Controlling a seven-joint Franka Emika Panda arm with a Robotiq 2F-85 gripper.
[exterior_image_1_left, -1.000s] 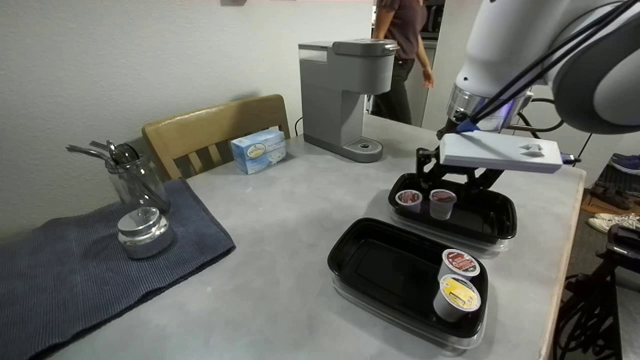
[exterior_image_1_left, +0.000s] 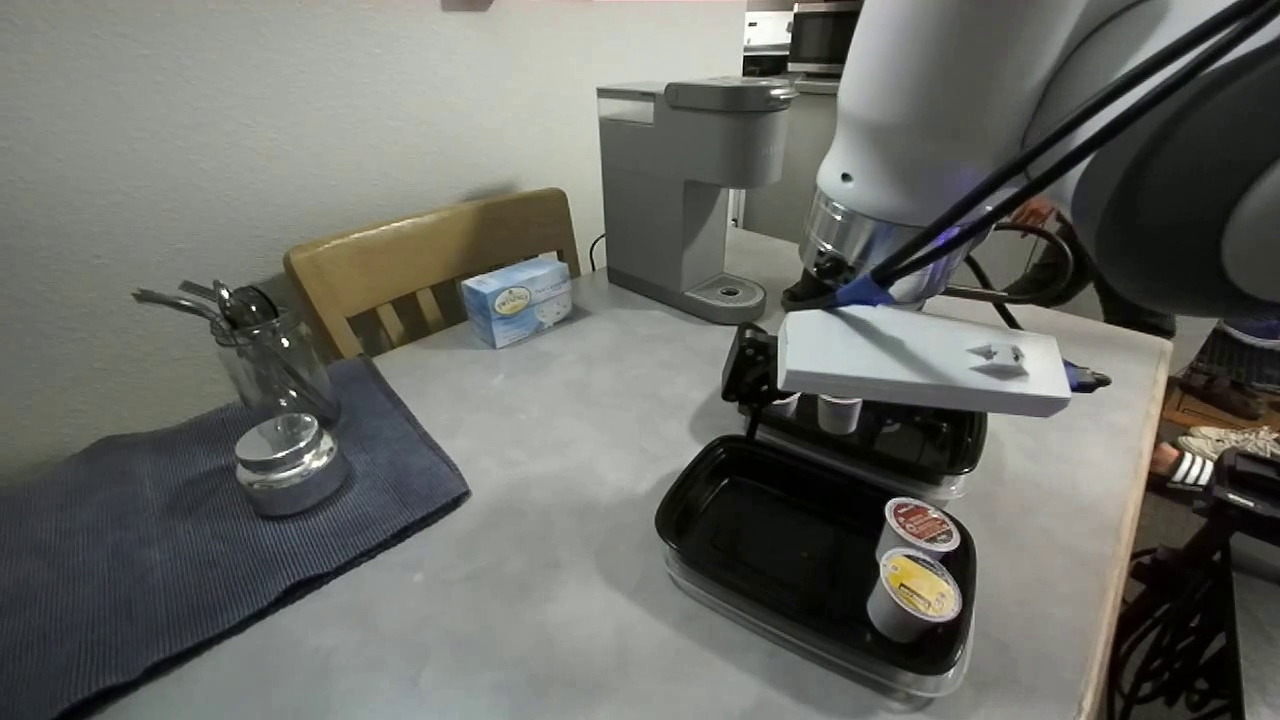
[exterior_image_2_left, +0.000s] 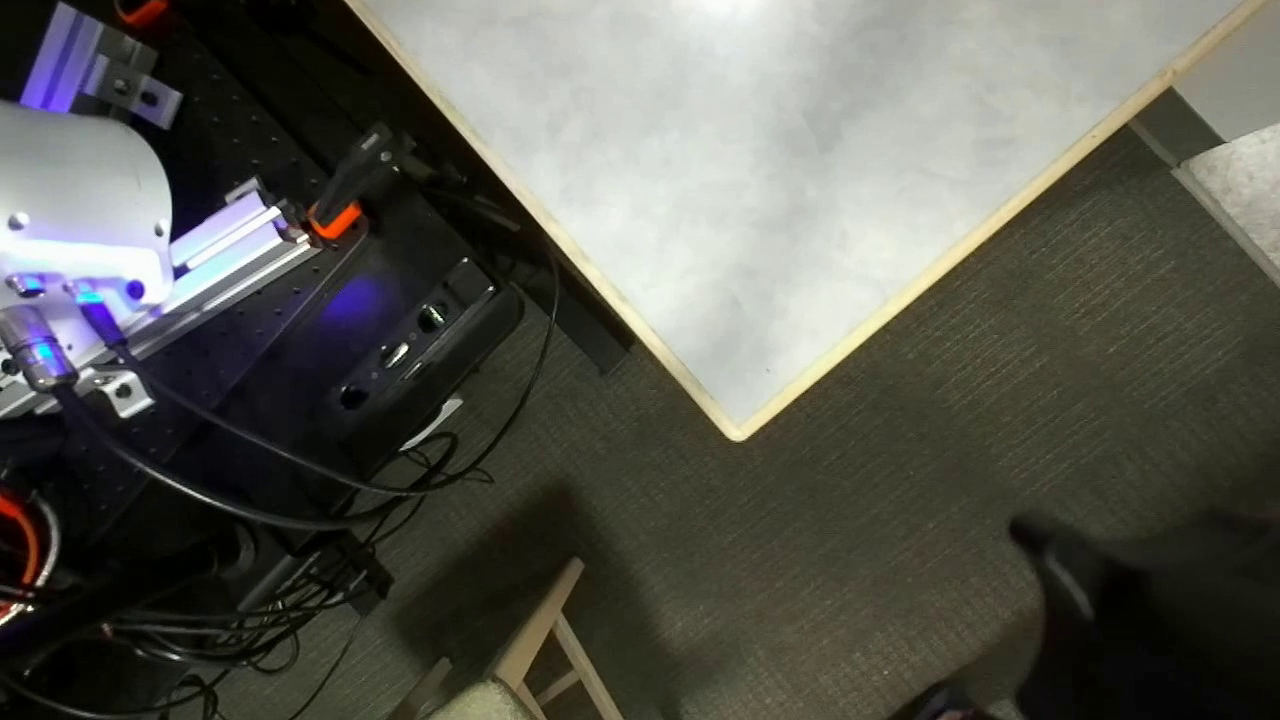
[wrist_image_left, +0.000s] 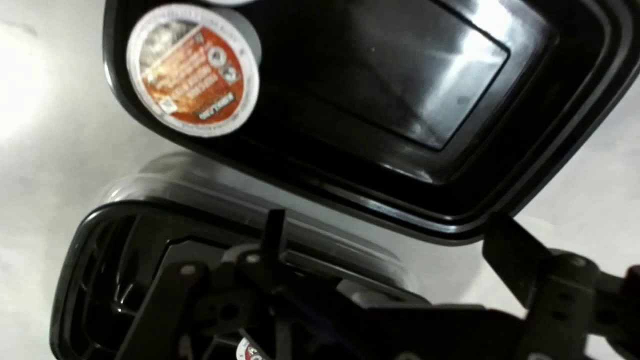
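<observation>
My gripper stands open, with no pod between its fingers. In the wrist view, one finger (wrist_image_left: 274, 231) overlaps the far tray's near side and the other (wrist_image_left: 507, 249) is by the near tray's rim. The near black tray (exterior_image_1_left: 768, 564) holds a red-lidded pod (exterior_image_1_left: 921, 528) and a yellow-lidded pod (exterior_image_1_left: 914, 594) at its right end. The far black tray (exterior_image_1_left: 960, 438) is partly covered by the gripper (exterior_image_1_left: 756, 414); two pods show in it, one of them a white cup (exterior_image_1_left: 839, 415). Whether a finger touches either tray is unclear.
A grey coffee maker (exterior_image_1_left: 660, 180) stands at the back, with a blue tea box (exterior_image_1_left: 518, 300) to its left. A glass jar of spoons (exterior_image_1_left: 276, 372) and a silver-lidded jar (exterior_image_1_left: 288, 462) are on the blue mat (exterior_image_1_left: 396, 444). Bare table lies between mat and trays.
The gripper has come leftward and toward the near tray. The far tray, with its pods, has shifted left. The near tray looks unmoved. A person behind the table has left that spot.
</observation>
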